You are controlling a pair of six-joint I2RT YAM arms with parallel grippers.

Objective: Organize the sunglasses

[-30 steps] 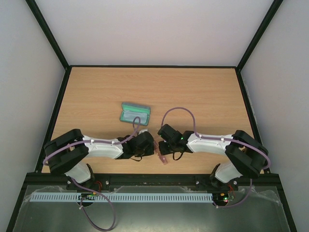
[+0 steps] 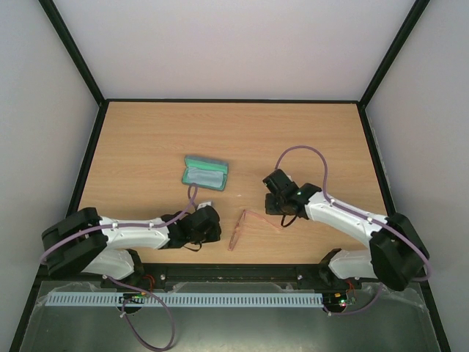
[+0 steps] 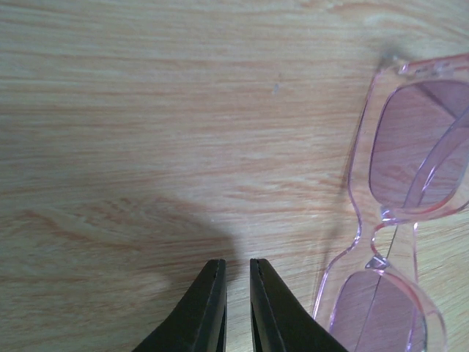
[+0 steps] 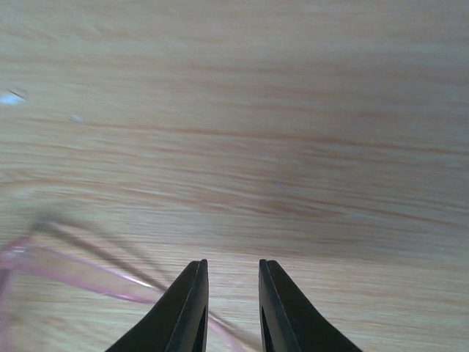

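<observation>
The clear pink sunglasses (image 2: 236,233) lie on the table between the two arms, one temple stretched out to the right. In the left wrist view their tinted lenses (image 3: 418,143) fill the right side. My left gripper is shut beside them with nothing between its fingers. The right gripper stands part open above the table, and the pink temple (image 4: 110,280) runs beneath its fingers without being gripped. From the top, both gripper tips are hidden under the wrists. An open green case (image 2: 206,173) lies farther back, left of centre.
Bare wooden table (image 2: 293,128) spreads across the back and both sides. Black frame edges and pale walls bound it. Purple cables loop over both arms.
Both grippers have moved apart from the sunglasses, the left to the left, the right to the right and back. The sunglasses have turned, and a temple now stretches out to the right.
</observation>
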